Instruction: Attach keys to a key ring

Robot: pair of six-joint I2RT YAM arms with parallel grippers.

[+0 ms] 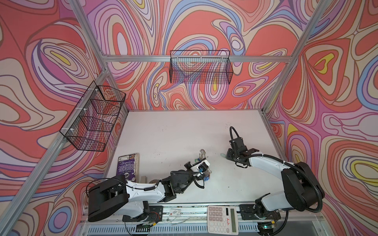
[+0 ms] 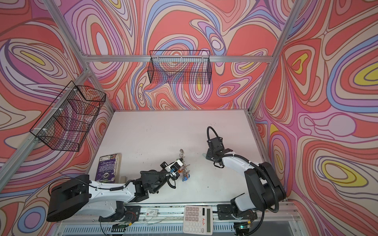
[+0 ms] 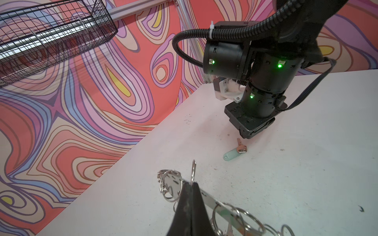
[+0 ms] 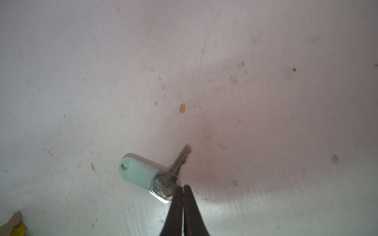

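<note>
My left gripper is shut on a thin metal key ring, which sticks up between its fingertips. More linked metal rings hang beside those fingers, and in the top left view the bunch reaches past both sides of the gripper. A silver key lies on the white table with a mint-green tag at its head. Shut, with nothing visible between its fingers, my right gripper points down above the table; its tips appear beside the key's head. In the left wrist view it stands clear above the key.
At the table's left edge lies a purple-covered book. A calculator lies in front of the table. Wire baskets hang at the back and left. The back of the table is clear.
</note>
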